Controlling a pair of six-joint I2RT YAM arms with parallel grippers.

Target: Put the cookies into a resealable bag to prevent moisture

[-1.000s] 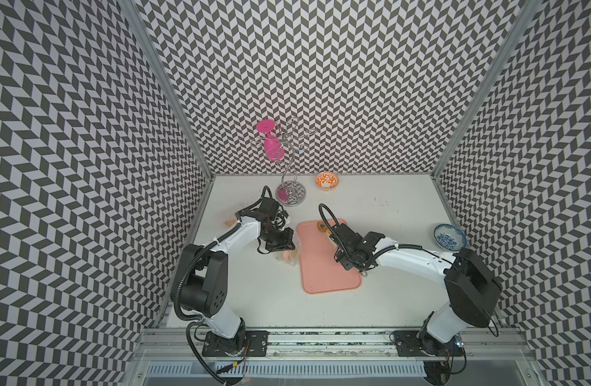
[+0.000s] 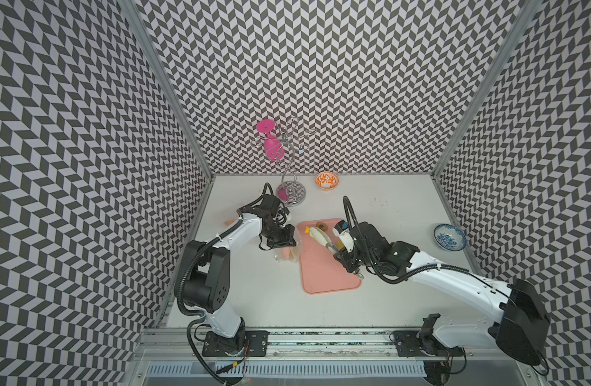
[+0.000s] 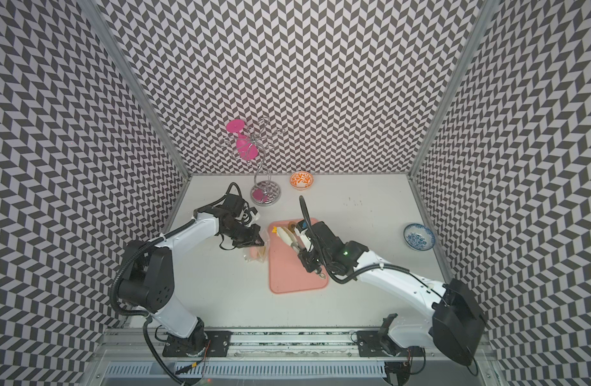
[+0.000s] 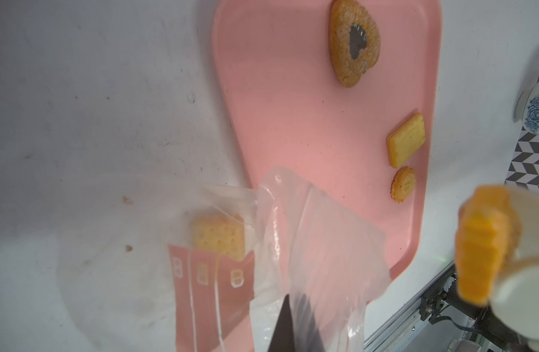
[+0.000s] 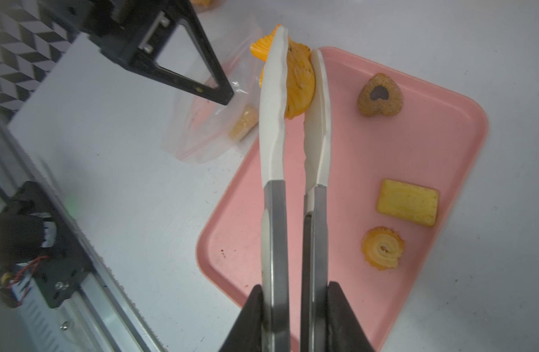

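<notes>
A clear bag (image 4: 334, 234) with a red printed label lies along the left edge of the pink tray (image 2: 324, 273); a square cracker (image 4: 218, 235) shows through its film. My left gripper is shut on the bag's film. My right gripper is shut on white-and-metal tongs (image 5: 275, 246), held over the tray. At the tongs' tips is an orange ridged piece (image 5: 300, 82); I cannot tell if it is part of them or something gripped. On the tray lie a heart cookie (image 5: 381, 95), a rectangular biscuit (image 5: 408, 201) and a round cookie (image 5: 382, 248).
At the back stand an orange-patterned bowl (image 2: 327, 180) and a metal stand (image 2: 291, 192) with pink parts. A blue-patterned bowl (image 2: 450, 237) sits far right. The table's front and right middle are clear.
The right arm has swung, bringing the tongs' tips left from near the heart cookie toward the bag. The left gripper and bag have hardly moved.
</notes>
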